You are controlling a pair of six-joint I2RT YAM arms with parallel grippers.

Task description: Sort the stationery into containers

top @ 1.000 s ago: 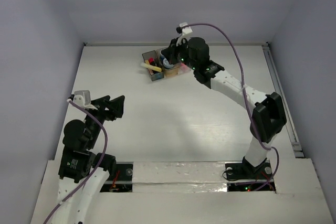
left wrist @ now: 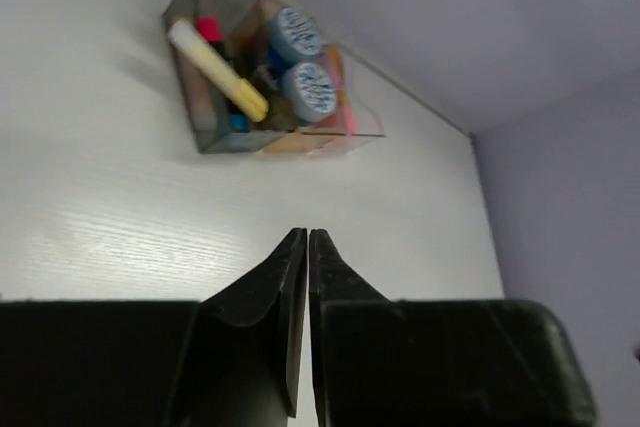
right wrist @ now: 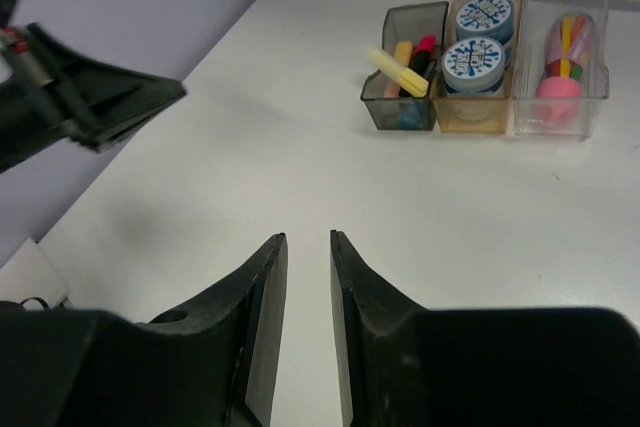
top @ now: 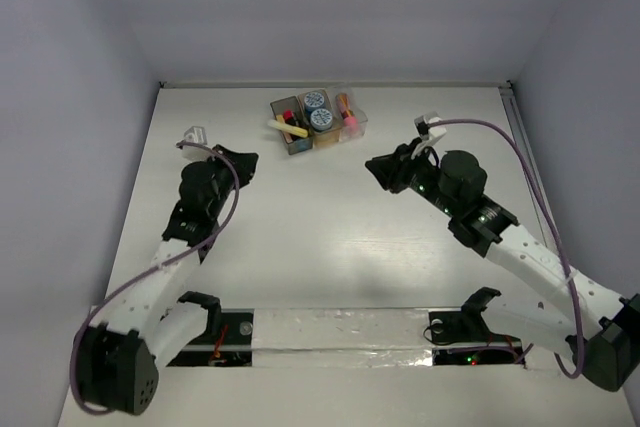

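Observation:
Three small containers stand at the back centre: a dark one point(right wrist: 375, 97) with highlighters, including a yellow one point(right wrist: 398, 71), and a red-capped marker; an amber one point(right wrist: 465, 119) with two round blue-lidded tins point(right wrist: 473, 59); a clear one point(right wrist: 550, 122) with colourful pens and a pink item point(right wrist: 560, 91). My left gripper is shut, nothing between its fingers, left of and in front of the containers. My right gripper is part open and empty, out to their right and front.
The white tabletop point(top: 330, 227) is clear in front of the containers. Grey walls enclose the sides and back, with a rail along the back edge.
My right gripper has drawn away from the containers toward the right and front. My left gripper has moved up the table toward the back.

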